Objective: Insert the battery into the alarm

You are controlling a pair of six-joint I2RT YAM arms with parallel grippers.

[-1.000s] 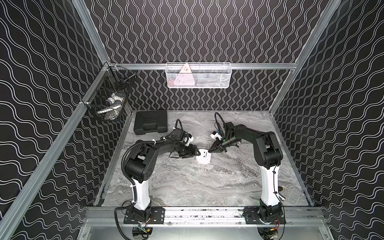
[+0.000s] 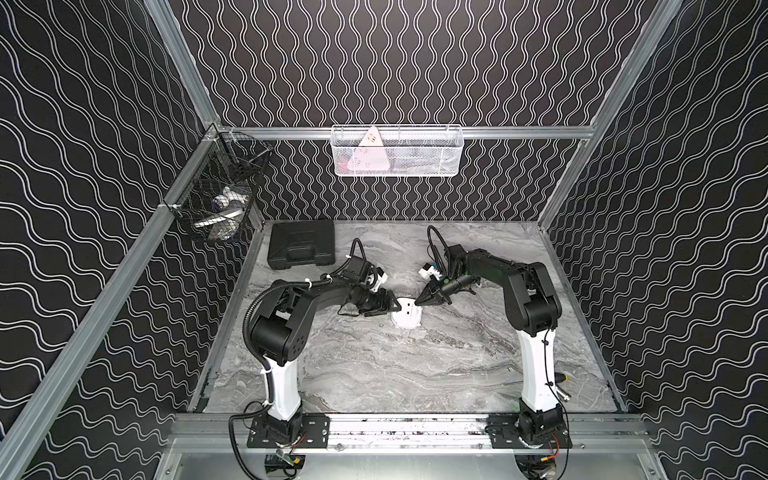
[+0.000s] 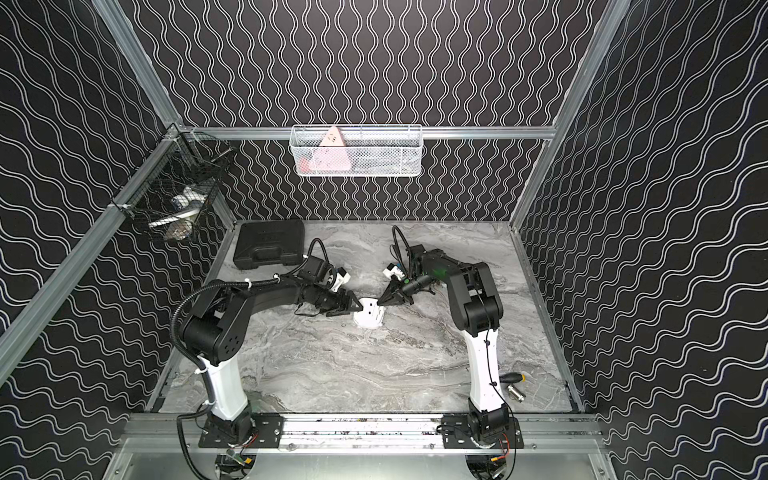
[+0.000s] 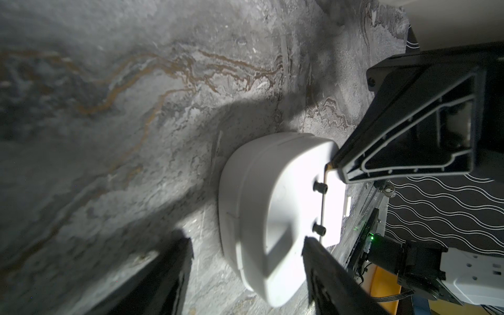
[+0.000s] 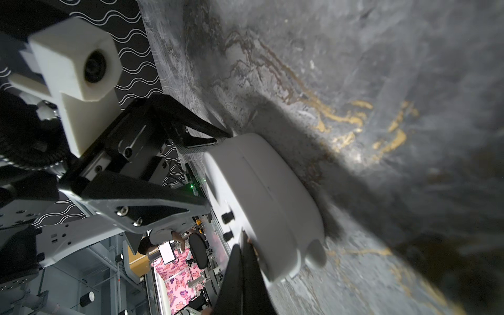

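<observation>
The white alarm (image 4: 252, 210) lies flat on the marbled table, two dark pegs on its upturned face. My left gripper is part open, its fingers on either side of one end of the alarm. A gap shows between one finger and the white shell. On the peg side, my right gripper is shut, its tips at the thin slot beside the pegs. A small copper-coloured bit shows by those tips; whether it belongs to the battery I cannot tell. No battery is clearly visible.
A black case (image 2: 301, 244) lies at the back left. Near the right arm's base rest a screwdriver (image 3: 510, 377) and a small metal piece (image 3: 516, 393). A white wire basket (image 2: 397, 152) hangs on the back wall. The table's front middle is clear.
The right arm has shifted very slightly left, its tips staying at the alarm's edge. The left arm and the alarm look almost unmoved.
</observation>
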